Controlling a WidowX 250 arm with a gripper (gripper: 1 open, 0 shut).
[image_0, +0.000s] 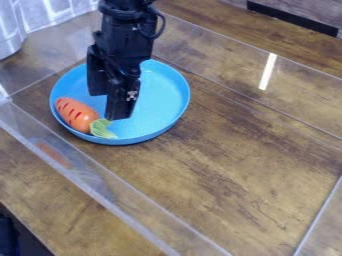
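Observation:
A blue bowl (159, 110) sits on the wooden table at the upper left. A toy carrot (78, 114) with a pale green top lies in its left side. My black gripper (110, 106) hangs over the left middle of the bowl, just right of the carrot, fingers pointing down. The carrot is not between the fingers as far as I can see; how far apart they stand is hard to tell.
Bare wooden table (241, 160) fills the right and front. Clear plastic panels or edges run along the left front and across the back. A white crumpled object sits at the top left corner.

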